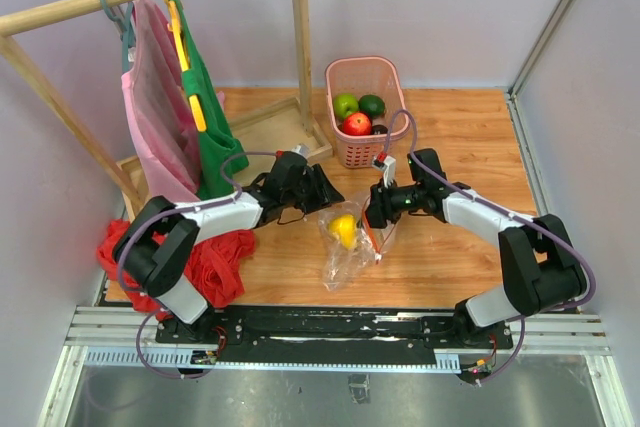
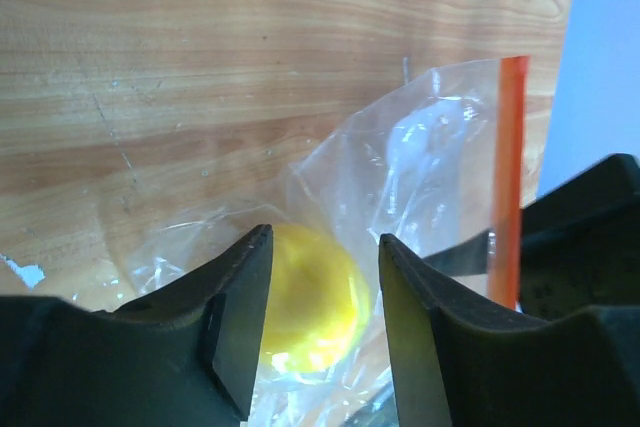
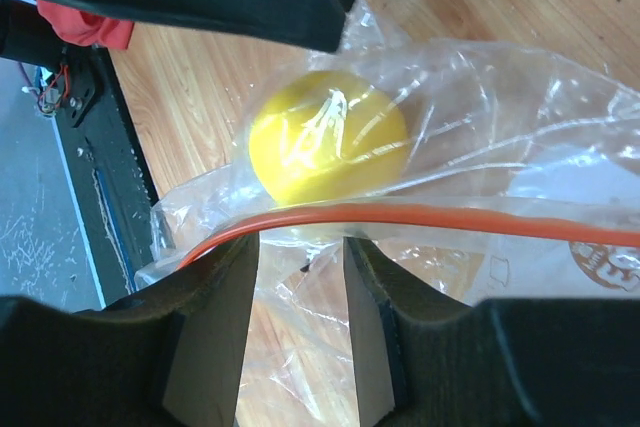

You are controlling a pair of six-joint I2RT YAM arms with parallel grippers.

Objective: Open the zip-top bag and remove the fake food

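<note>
A clear zip bag (image 1: 343, 262) with an orange zip strip (image 3: 410, 213) lies on the table with yellow fake food (image 1: 344, 230) inside, seen through the plastic (image 3: 325, 142). My left gripper (image 1: 328, 197) hangs above the food at the bag's upper left; in its own view the fingers stand apart over the yellow piece (image 2: 305, 297). My right gripper is at the orange strip, fingers apart, with the strip running across just beyond their tips; whether it touches the plastic I cannot tell.
A pink basket (image 1: 355, 155) of fake fruit stands behind. A wooden rack (image 1: 300, 27) with hanging clothes and a tray fills the left back; red cloth (image 1: 215, 277) lies at left. Table right of the right arm is clear (image 1: 470, 117).
</note>
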